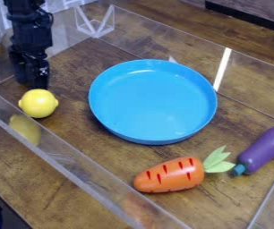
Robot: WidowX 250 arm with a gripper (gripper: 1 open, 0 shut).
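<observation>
The black gripper (27, 63) reaches down at the upper left, dark against the wood, and its finger state is hard to make out. Just below it sits a yellow lemon (38, 103). A blue plate (153, 100) lies in the middle. An orange toy carrot (168, 179) with green leaves is at the bottom right of centre, and a purple toy eggplant (266, 148) lies at the right.
Clear plastic walls (91, 183) border the wooden work area, running along the left and lower side, with another at the top left. Bare wood (80, 152) is free below the plate and right of the lemon.
</observation>
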